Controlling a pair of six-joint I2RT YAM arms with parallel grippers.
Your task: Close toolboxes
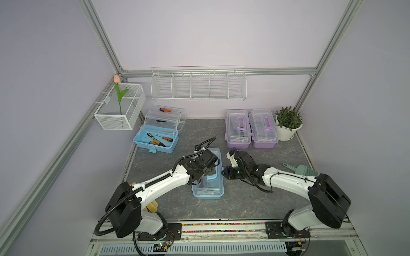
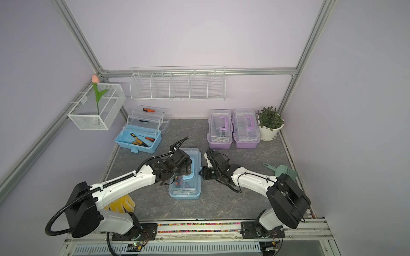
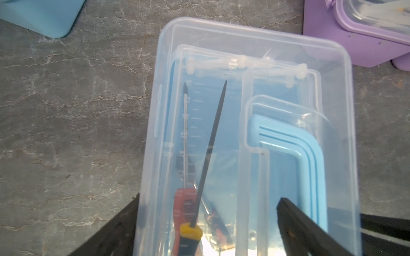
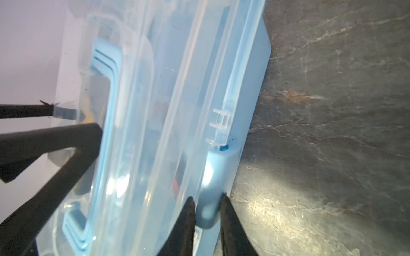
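Observation:
A blue toolbox (image 1: 208,189) with a clear lid down and screwdrivers inside lies in the middle. My left gripper stands open over it, fingers spread across the lid. My right gripper is at the box's right side, shut on its blue latch (image 4: 216,170); whether the latch is fully snapped down I cannot tell. At the back left another blue toolbox (image 1: 153,143) stands with its lid raised and tools inside. Two purple toolboxes (image 1: 237,128) (image 1: 263,128), lids down, stand at the back right.
A potted plant (image 1: 288,121) is in the back right corner, a green scoop (image 1: 303,170) at the right, yellow gloves (image 2: 121,204) at the front left. Wire baskets hang on the left and back walls. The back middle of the table is clear.

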